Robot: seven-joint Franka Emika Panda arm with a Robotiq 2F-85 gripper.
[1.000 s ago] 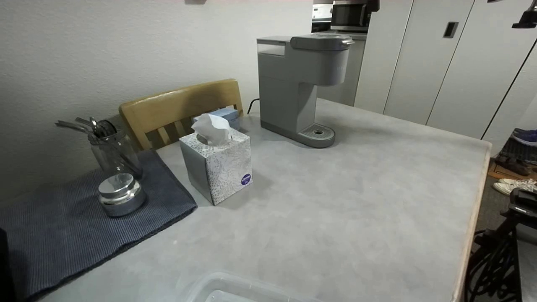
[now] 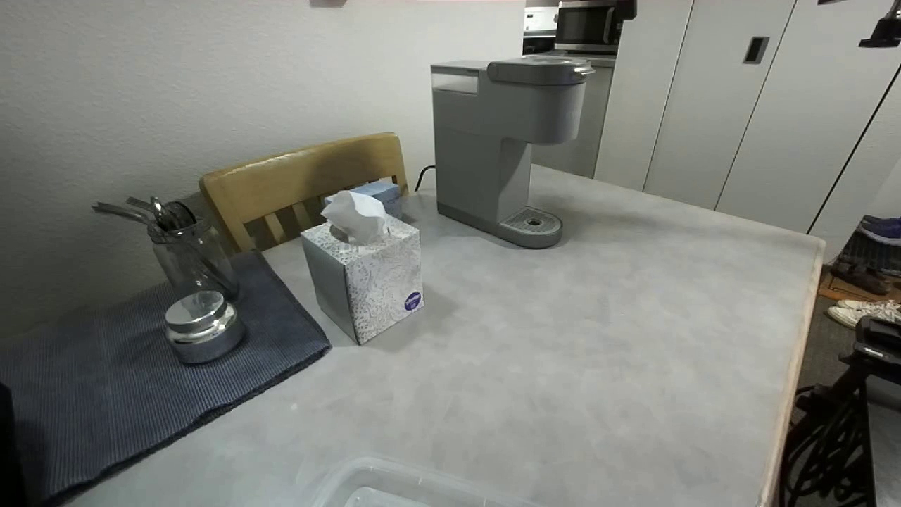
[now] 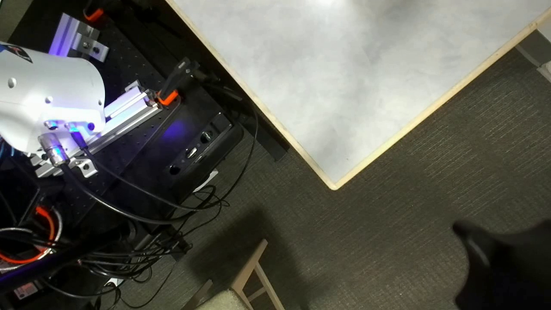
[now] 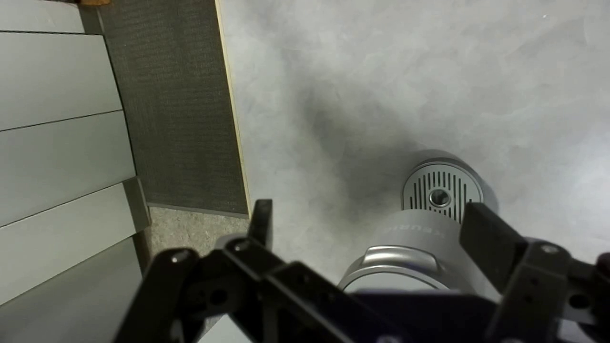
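In the wrist view my gripper is open, its two dark fingers wide apart with nothing held between them. Below it in that view is the top of a grey coffee maker [image 4: 420, 228], its lid handle [image 4: 400, 257] and slotted drip tray [image 4: 439, 191] showing in the gap. The gripper's own body covers the rest of the machine there. Exterior view 1 shows the whole coffee maker [image 2: 473, 144] upright at the far side of the table, lid down, drip tray [image 2: 533, 223] bare. Neither exterior view shows my gripper.
A tissue box [image 2: 384, 283] stands left of the coffee maker, a blue box [image 2: 384, 194] behind it. Farther left a navy mat [image 2: 253, 359] bears a silver-lidded jar [image 2: 203, 328] and a utensil jar [image 2: 190, 262]. A clear container [image 2: 372, 482] sits in front. The table's right side [image 2: 659, 338] is free.
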